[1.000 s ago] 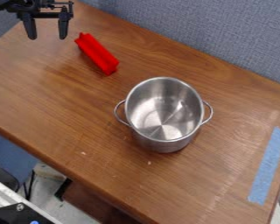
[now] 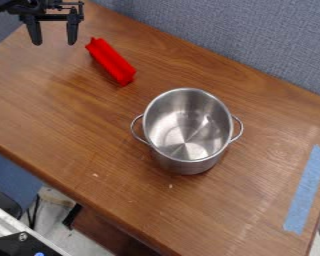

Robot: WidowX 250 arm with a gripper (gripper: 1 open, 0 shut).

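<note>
At the top left of the camera view my black gripper (image 2: 53, 40) is open above the wooden table (image 2: 96, 140), with nothing between its fingers. Just to its right lies a red cylindrical object (image 2: 111, 61), angled from upper left to lower right. A steel pot (image 2: 187, 130) with two wire handles stands upright right of the table's middle, and its interior looks empty.
A strip of blue tape (image 2: 304, 189) lies near the table's right edge. A grey padded wall (image 2: 256, 40) runs along the back. The left and front of the tabletop are clear, with cables below the left edge.
</note>
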